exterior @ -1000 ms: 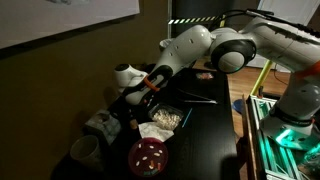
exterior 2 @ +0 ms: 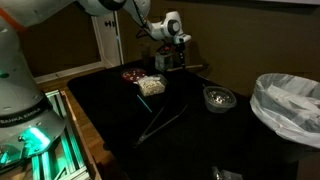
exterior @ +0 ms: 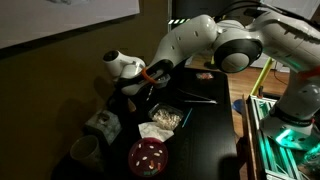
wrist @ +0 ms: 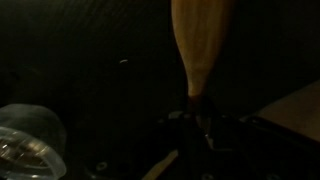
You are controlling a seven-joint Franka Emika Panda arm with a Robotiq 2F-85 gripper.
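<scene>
In the wrist view a pale brown wooden utensil (wrist: 200, 38) stretches from the top edge down to the fingers; its full shape is cut off. My gripper is shut on its narrow end, though the fingers are very dark. From the first exterior side, my gripper (exterior: 130, 97) is over the back left of the black table, beside a grey toaster-like box (exterior: 103, 126). The second exterior view has the gripper (exterior 2: 182, 40) at the far end, too small for detail there.
A red plate (exterior: 148, 158), a white cloth (exterior: 155, 131) and a tray of pale bits (exterior: 166, 116) lie nearby. A clear bowl (exterior 2: 219, 98) and a white-lined bin (exterior 2: 290, 105) stand farther along. The table's front half is mostly bare.
My wrist has shifted slightly left and tilted. The brown end seen low beneath the gripper earlier is now higher. Bowl, cloth and plate stay put.
</scene>
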